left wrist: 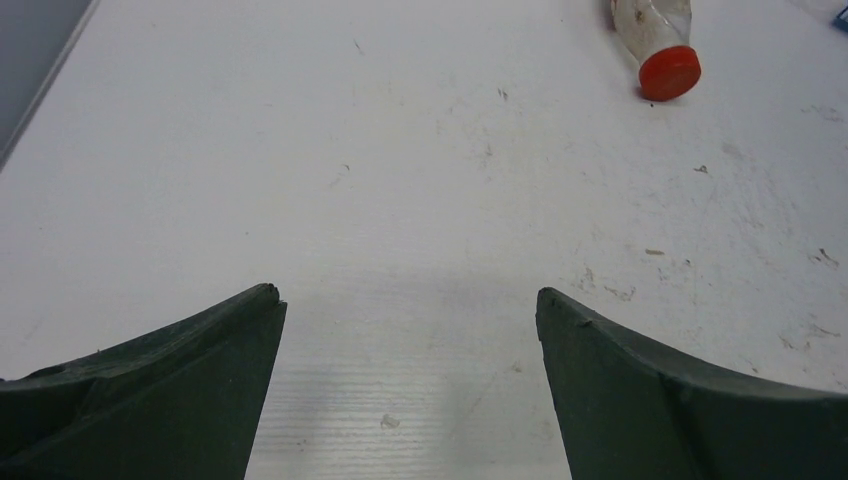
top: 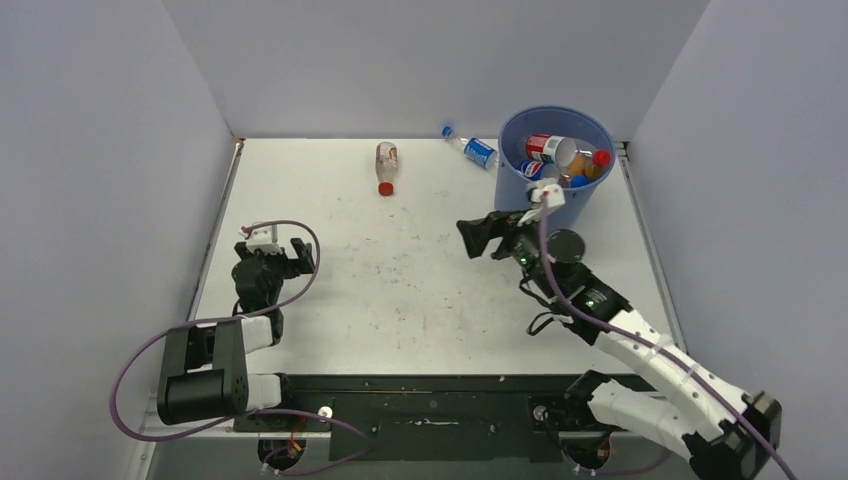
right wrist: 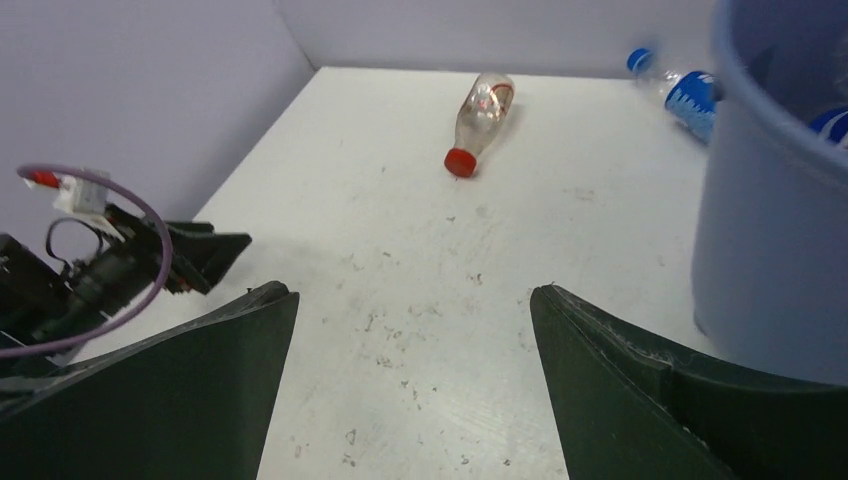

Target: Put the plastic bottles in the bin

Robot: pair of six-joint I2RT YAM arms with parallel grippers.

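Observation:
A clear bottle with a red cap point(top: 386, 165) lies at the back middle of the table, also the red-capped bottle point(left wrist: 655, 45) atop the left wrist view. A blue-capped bottle point(top: 470, 146) lies beside the blue bin point(top: 540, 200), which holds several bottles at the back right. My left gripper point(top: 298, 258) stands open over the left of the table, short of the red-capped bottle, with nothing between its fingers. My right gripper point(top: 482, 230) is open and empty, just left and in front of the bin.
The white table point(top: 400, 300) is clear in its middle and front. Grey walls bound it at the back and sides. Purple cables hang along both arms.

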